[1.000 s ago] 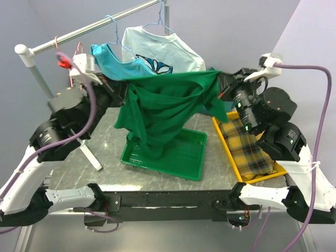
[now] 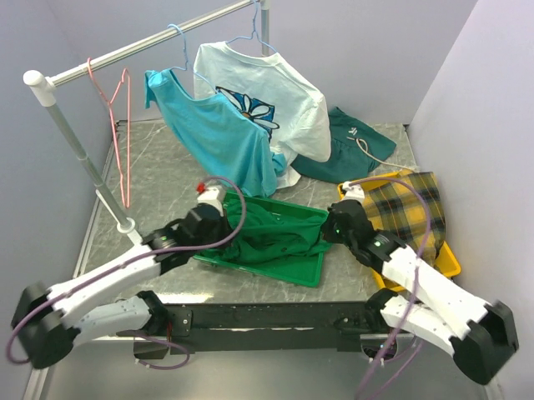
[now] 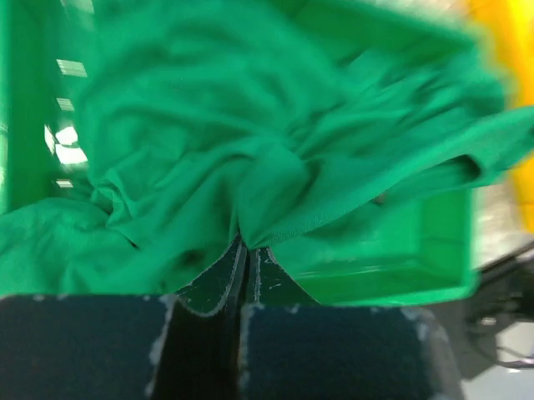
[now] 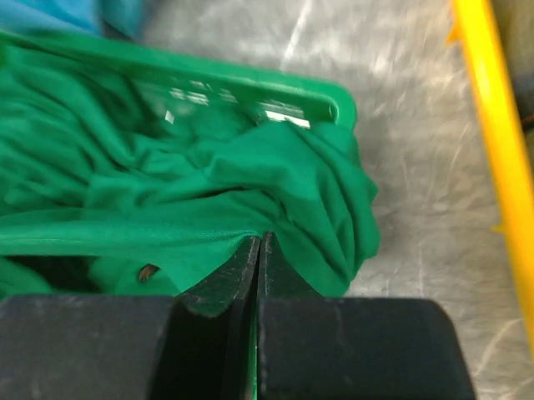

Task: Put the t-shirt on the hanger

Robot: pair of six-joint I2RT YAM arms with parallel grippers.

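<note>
The green t-shirt [image 2: 279,236] lies bunched in the green tray [image 2: 310,268], with part of it spilling over the tray's right edge. A taut fold of its cloth runs between my two grippers. My left gripper, at the tray's left side, is shut with its tips pinching the shirt's edge. Over the tray's right side, my right gripper is shut on the other end of that fold. An empty pink hanger [image 2: 122,137] hangs at the rail's near left end.
A blue shirt [image 2: 209,125] and a white shirt [image 2: 292,96] hang from the rail [image 2: 158,37] behind the tray. On the right stands a yellow tray [image 2: 448,260] with plaid cloth [image 2: 409,212]. Dark green cloth [image 2: 355,148] lies at the back.
Both arms have come down and closer together, lowering the green shirt from its stretched, raised position into the tray, where it now lies crumpled.
</note>
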